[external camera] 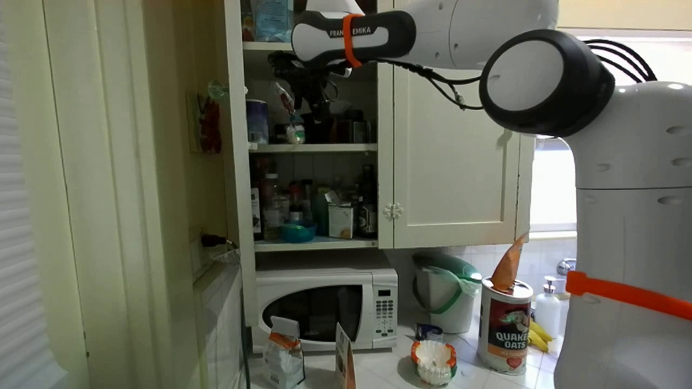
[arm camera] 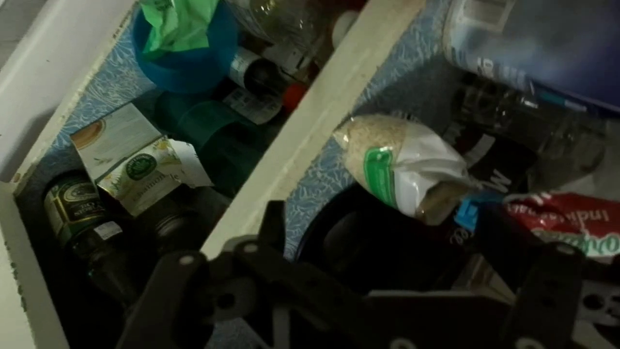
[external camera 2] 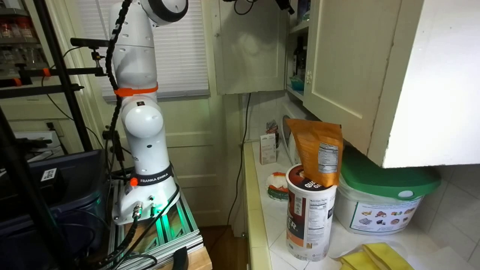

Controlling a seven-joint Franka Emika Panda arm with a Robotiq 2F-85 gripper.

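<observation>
My gripper (external camera: 316, 110) points down into the middle shelf of the open cupboard. In the wrist view its dark fingers (arm camera: 273, 224) stand wide apart, open, with the rim of a black round container (arm camera: 343, 232) showing beyond the gap. A clear bag of grain with a green label (arm camera: 401, 166) lies just past the fingers. Its blue clip (arm camera: 472, 210) and a red-and-white packet (arm camera: 572, 221) are near the right finger. Deep shadow hides much of what lies low between the fingers.
A blue canister (external camera: 257, 121) stands at the shelf's left end. The shelf edge (external camera: 314, 148) runs close by the gripper. Below are a teal bowl (external camera: 298, 232), a tea box (external camera: 340, 220) and several bottles. The closed cupboard door (external camera: 454, 162) is on the right.
</observation>
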